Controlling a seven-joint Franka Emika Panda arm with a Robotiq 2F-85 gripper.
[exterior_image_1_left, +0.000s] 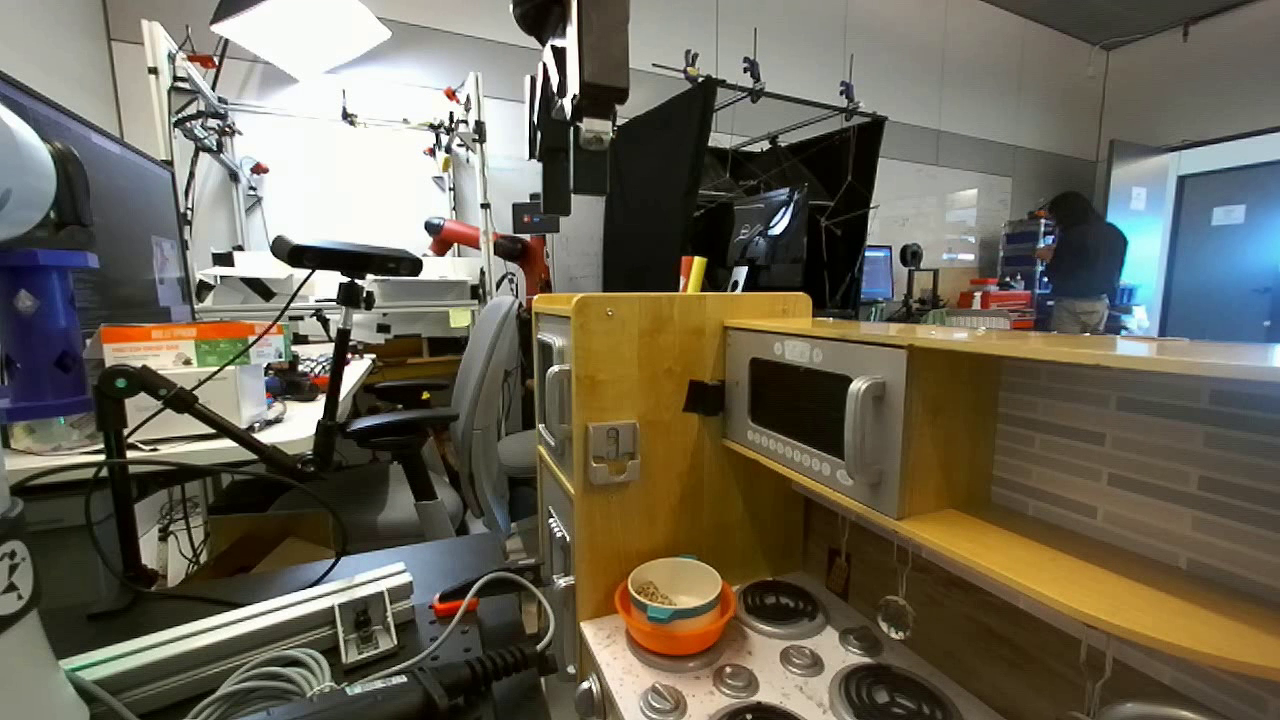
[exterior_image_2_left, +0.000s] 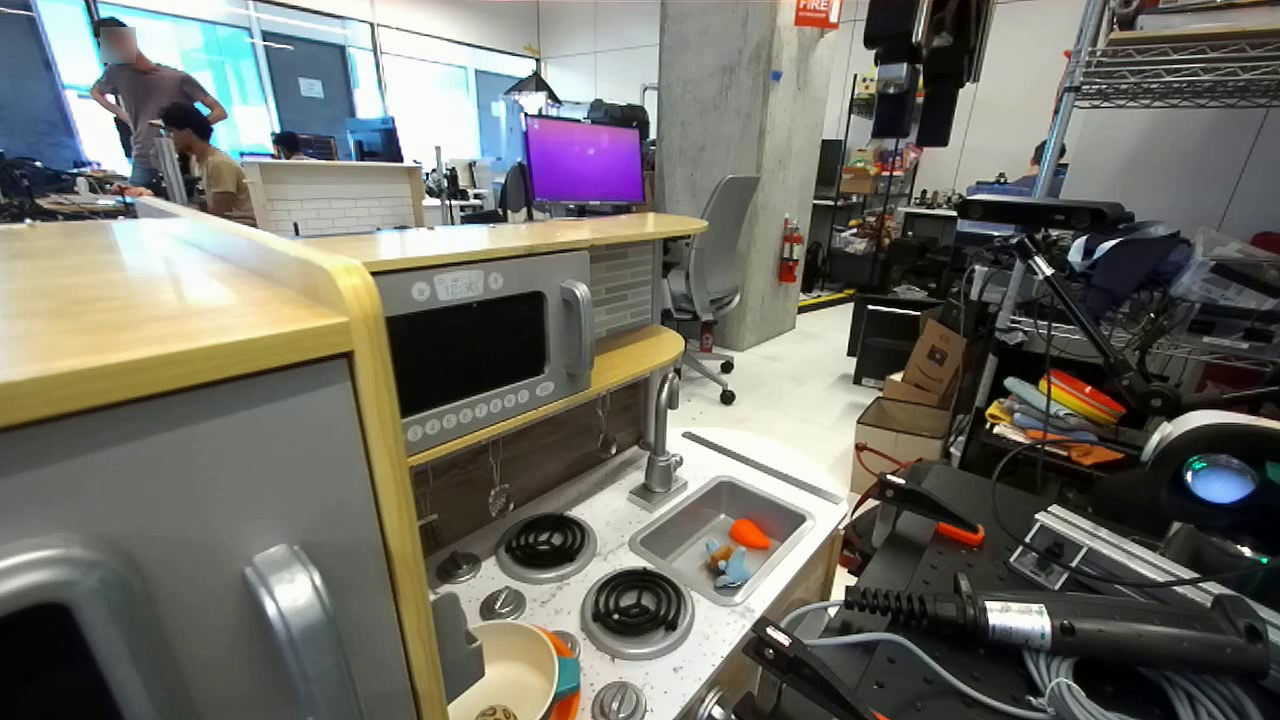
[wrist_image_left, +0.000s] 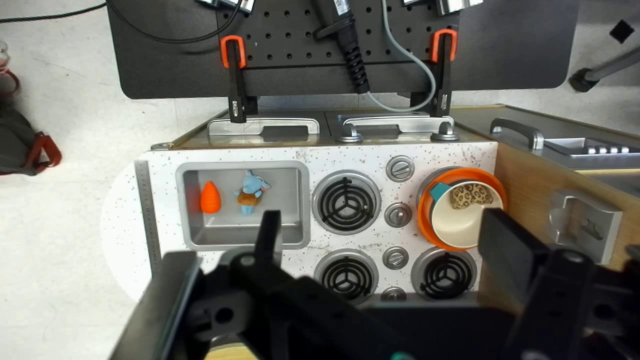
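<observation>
High above the toy kitchen, my gripper stands open, its two dark fingers wide apart with nothing between them. In exterior view 1 the gripper (exterior_image_1_left: 573, 198) hangs at the top, well clear of the counter. A cream pot (wrist_image_left: 459, 221) with teal handles rests in an orange bowl (wrist_image_left: 427, 223) on a burner. Inside the pot lies a leopard-spotted item (wrist_image_left: 469, 195). The grey sink (wrist_image_left: 259, 227) holds an orange carrot-like toy (wrist_image_left: 210, 198) and a small blue plush (wrist_image_left: 250, 191) with a brown middle.
A microwave (exterior_image_1_left: 816, 408) and a wooden shelf (exterior_image_1_left: 1080, 576) overhang the back of the counter. The faucet (exterior_image_2_left: 661, 438) rises beside the sink. A tall wooden side panel (exterior_image_1_left: 684, 444) borders the bowl. Bare burners (wrist_image_left: 346, 202) and knobs fill the middle.
</observation>
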